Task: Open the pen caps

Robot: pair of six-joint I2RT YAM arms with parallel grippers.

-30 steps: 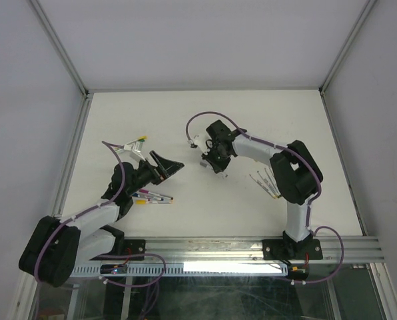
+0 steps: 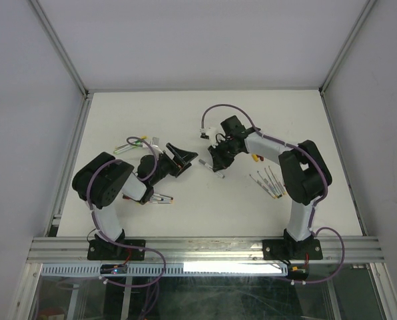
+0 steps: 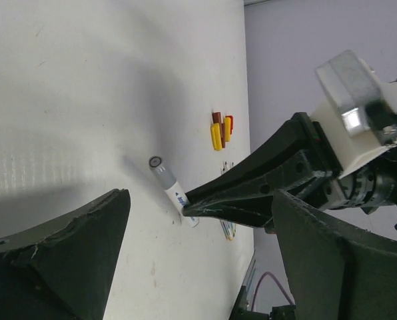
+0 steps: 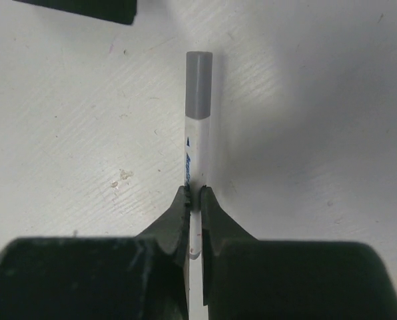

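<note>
A pen with a grey cap (image 4: pixel 198 87) and a white body (image 4: pixel 197 150) is pinched around its body by my right gripper. The cap is free of any finger. In the top view this pen (image 2: pixel 220 175) slants over the middle of the table, its cap end toward my left gripper (image 2: pixel 194 160). Those left fingers (image 3: pixel 95 240) stand apart with nothing between them; in the left wrist view the cap shows beyond them, in the gap. A dark part of the left gripper enters the right wrist view at the top left.
Several slim pens (image 2: pixel 268 183) lie on the right of the table. Short yellow and brown pieces (image 3: pixel 216 130) sit farther off, partly behind the right arm in the top view. More pens (image 2: pixel 162 200) rest at the left, partly under the left arm. The front middle is bare.
My left gripper has moved right, closer to the pen's cap end, and its arm has swung inward. The right gripper has shifted and turned slightly, still on the pen.
</note>
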